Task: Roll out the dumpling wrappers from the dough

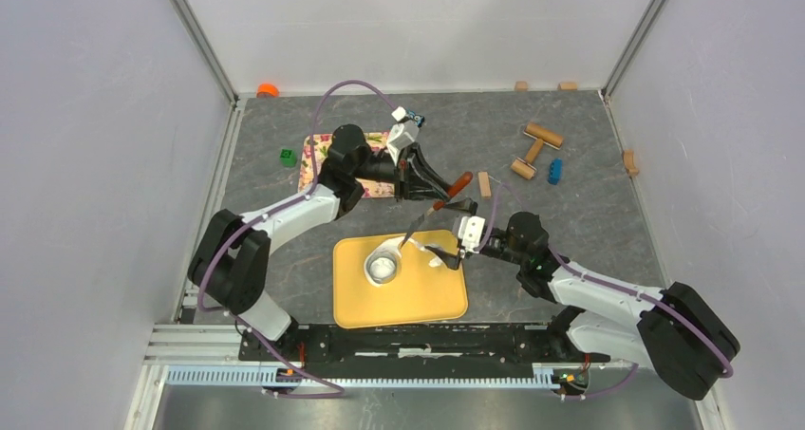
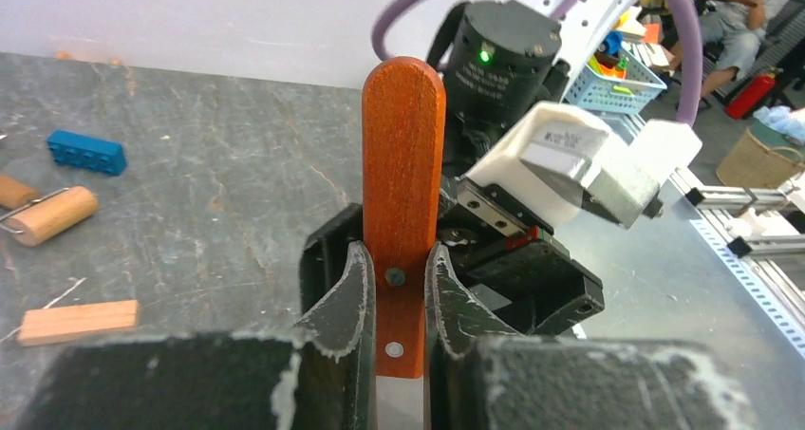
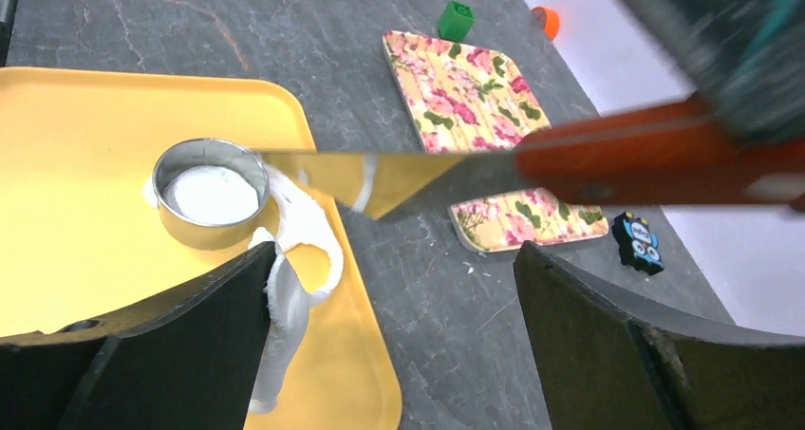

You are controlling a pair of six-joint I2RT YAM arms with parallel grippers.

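Observation:
My left gripper is shut on the wooden handle of a knife [image 1: 454,188], whose blade slants down over the yellow tray [image 1: 356,302]. On the tray, a metal ring [image 3: 204,223] sits around white dough, with a loose white dough strip [image 3: 313,231] beside it. My right gripper is open at the tray's right side, below the knife; white dough clings by its left finger in the right wrist view. A roller [image 1: 543,137] lies at the back right.
A floral board [image 3: 456,79] lies at the back left, partly under my left arm. A blue brick [image 2: 85,151], a wooden block [image 2: 78,321], a green block [image 3: 456,20] and an orange item [image 1: 267,90] lie around the grey table.

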